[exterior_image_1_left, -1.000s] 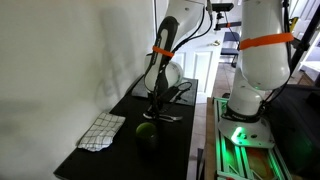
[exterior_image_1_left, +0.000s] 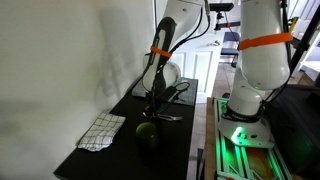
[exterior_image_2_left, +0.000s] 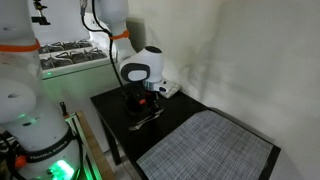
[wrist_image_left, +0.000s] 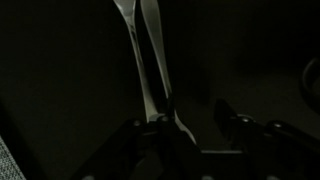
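Observation:
Two slim metal utensils (wrist_image_left: 152, 50) lie side by side on the dark table in the wrist view, their lower ends running down to my gripper. Its dark fingers stand apart, and the end of one handle passes by the left finger into the gap. I do not see it clamped. Exterior view 1 has the utensils (exterior_image_1_left: 171, 118) just right of the gripper (exterior_image_1_left: 153, 108), which is low over the table. From the other side, the utensils (exterior_image_2_left: 148, 119) lie in front of the gripper, whose fingertips are hard to make out.
A dark round container (exterior_image_1_left: 148, 142) with a green top stands nearer exterior view 1. A light patterned cloth (exterior_image_1_left: 100, 132) lies by the wall, and it fills the front of exterior view 2 (exterior_image_2_left: 208, 150). Between cloth and utensils the table is bare.
My gripper has shifted only slightly near the utensils over the last second. The container and the cloth have stayed put.

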